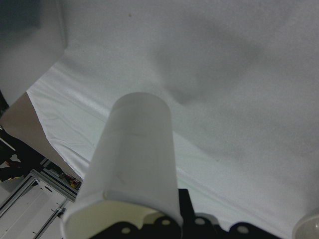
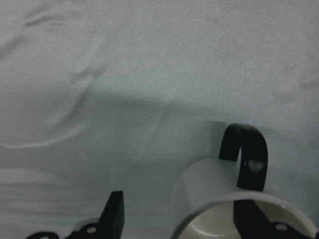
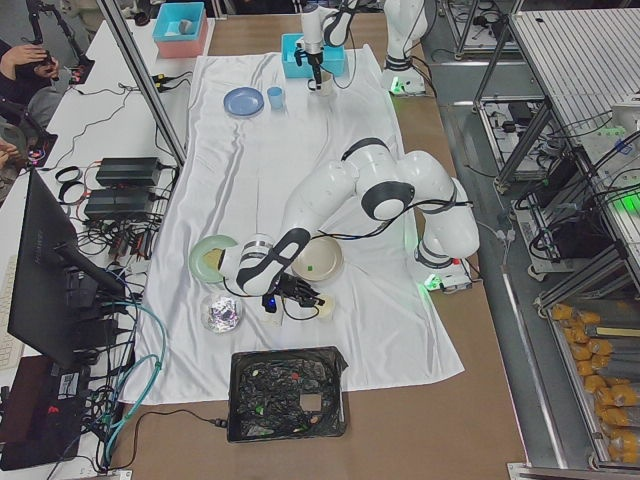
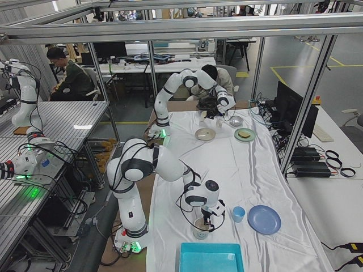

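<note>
In the left wrist view a white cylindrical cup (image 1: 127, 154) lies along the view at my left gripper's black fingers (image 1: 184, 204); whether they grip it is unclear. In the left camera view that gripper (image 3: 305, 298) is low beside the beige plate (image 3: 325, 255). In the right wrist view my right gripper is open over a white mug (image 2: 197, 184) with a black handle (image 2: 251, 169), one finger over or inside its rim, the other outside it.
A green plate (image 3: 205, 250) with food, a foil item (image 3: 221, 313) and a black tray (image 3: 236, 400) are near the left gripper. A blue plate (image 4: 264, 220), blue cup (image 4: 238, 214) and turquoise bin (image 4: 210, 260) are near the right one. The cloth's middle is clear.
</note>
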